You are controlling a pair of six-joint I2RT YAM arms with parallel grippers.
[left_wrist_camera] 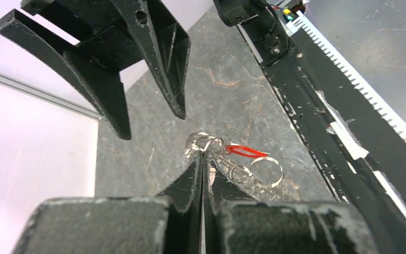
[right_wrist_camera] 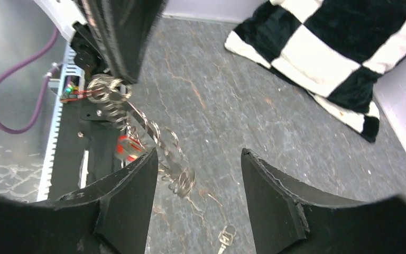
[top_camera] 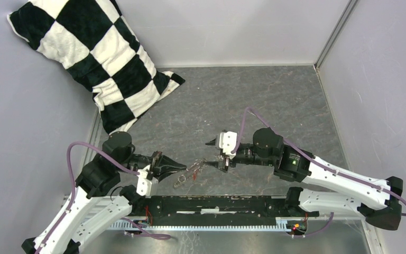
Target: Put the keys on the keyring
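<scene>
In the left wrist view my left gripper is shut, with a thin wire loop of the keyring (left_wrist_camera: 211, 142) at its tips. The ring carries a red band (left_wrist_camera: 246, 151), a larger metal ring (left_wrist_camera: 267, 170) and a long strand of small rings, blurred. From the right wrist view this coiled strand (right_wrist_camera: 153, 129) slants down from the left fingertips (right_wrist_camera: 122, 74). My right gripper stands open and empty to its right. A small silver key (right_wrist_camera: 226, 236) lies on the grey floor, low in that view.
A black-and-white checkered cushion (top_camera: 119, 58) leans in the back left corner. A black rail (top_camera: 217, 211) runs along the front edge. Bare grey floor (top_camera: 248, 87) spreads behind the arms, with walls at the back and right.
</scene>
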